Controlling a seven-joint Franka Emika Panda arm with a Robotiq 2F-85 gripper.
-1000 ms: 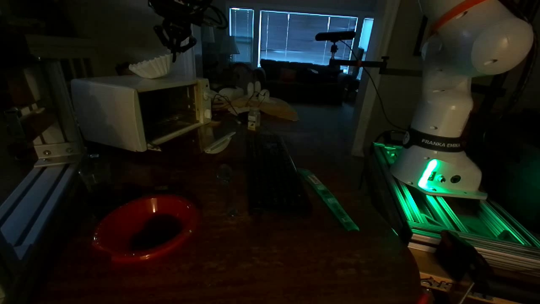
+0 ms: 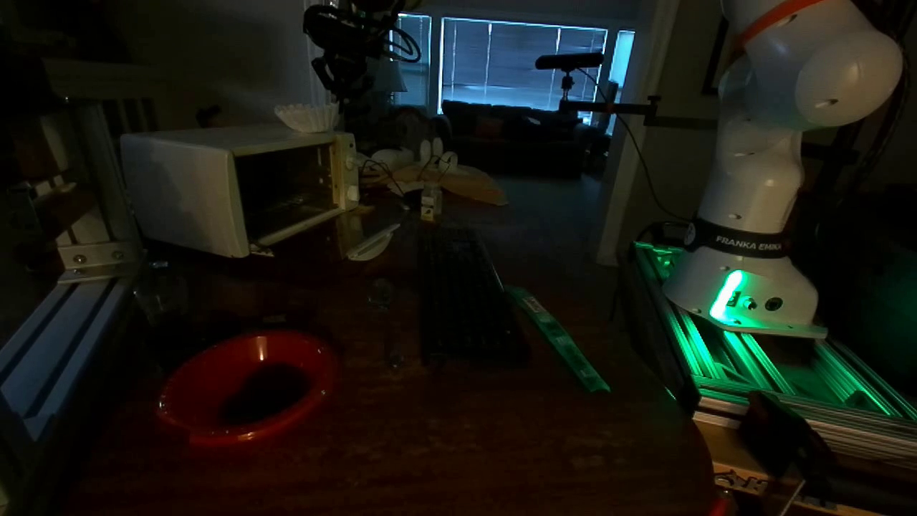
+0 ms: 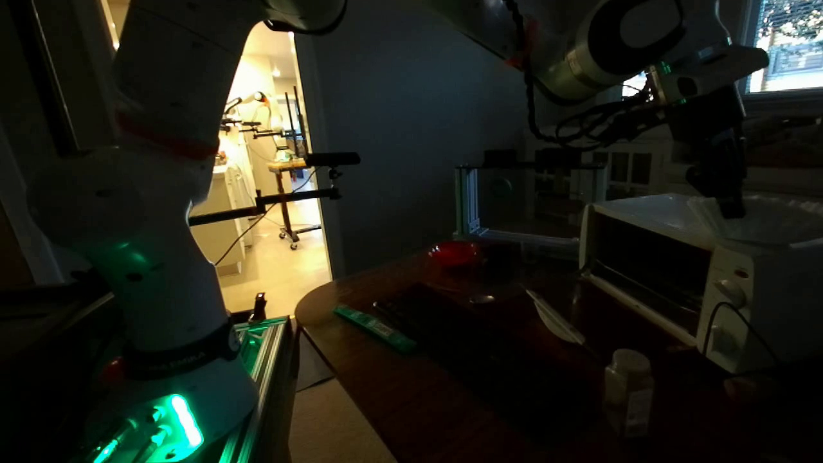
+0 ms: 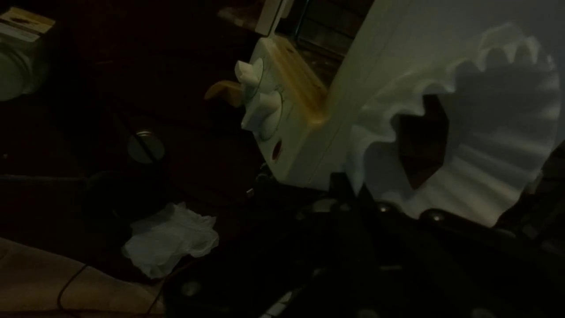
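Observation:
A white pleated paper filter (image 2: 306,117) is at the right end of the white toaster oven's (image 2: 180,185) top, its bowl facing my camera in the wrist view. My gripper (image 3: 731,209) is shut on the thin rim of this filter (image 4: 476,191), at the edge nearest the fingers. In the wrist view the dark gripper blends into the shadows, so its pads are hard to make out. In the filter's middle a dark brown block-like object shows. Whether the filter still rests on the oven is unclear.
The oven's front is open. On the table lie a red bowl (image 2: 185,391), a dark keyboard (image 2: 468,297), a green packet (image 2: 559,340), a white spatula-like piece (image 2: 374,245) and a clear bottle (image 3: 629,386). A crumpled white wad (image 4: 169,238) is near the oven.
The gripper has moved right in exterior view 1, toward the oven's knob end, and the filter has shifted right along with it. The table objects stay where they were.

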